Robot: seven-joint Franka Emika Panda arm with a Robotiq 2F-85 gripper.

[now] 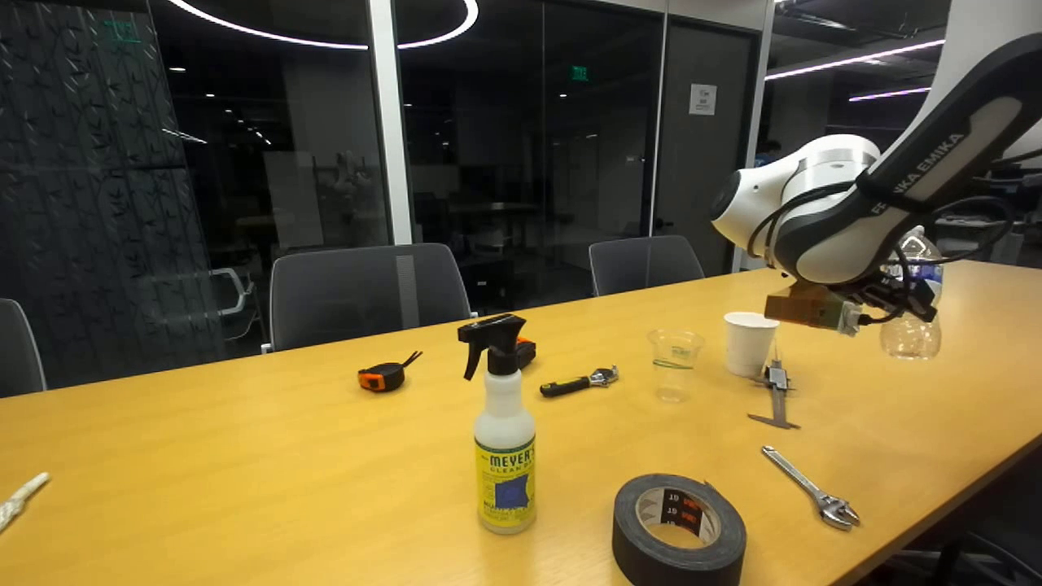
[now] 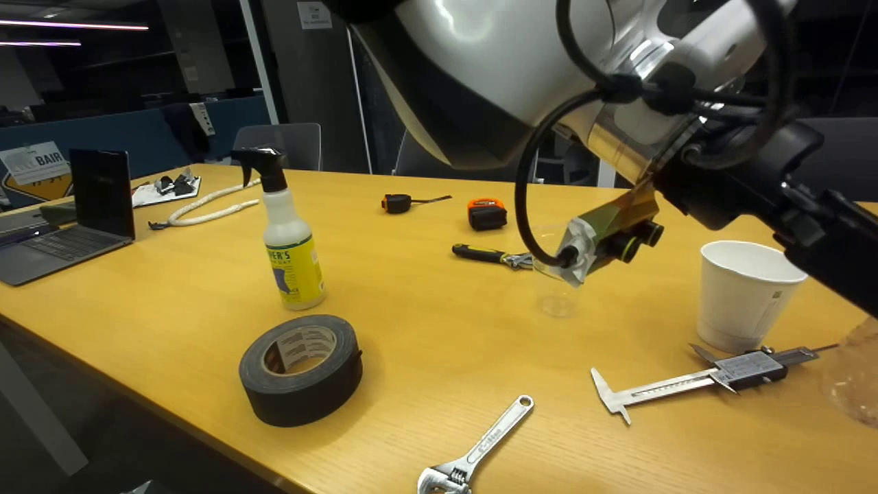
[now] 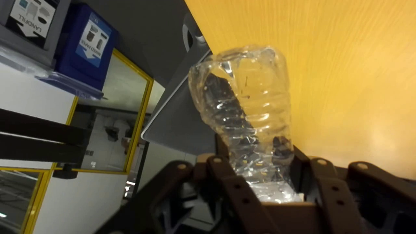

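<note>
A clear, ribbed plastic bottle (image 3: 253, 101) is pinched between the fingers of my gripper, its base pointing away from the wrist camera. In exterior view 1 the bottle (image 1: 912, 338) is upright at the right, and the dark gripper (image 1: 908, 293) covers part of its middle. I cannot tell how far its base is above the table. Only a sliver of the bottle (image 2: 857, 374) shows at the right edge of exterior view 2, where the fingertips are out of frame.
On the table (image 1: 293, 469) stand a white cup (image 1: 750, 343), a clear cup (image 1: 674, 366) and a spray bottle (image 1: 505, 459). Calipers (image 1: 778, 395), a wrench (image 1: 808, 487) and black tape (image 1: 627, 532) lie nearer the front. Bare wood shows beneath the bottle in the wrist view.
</note>
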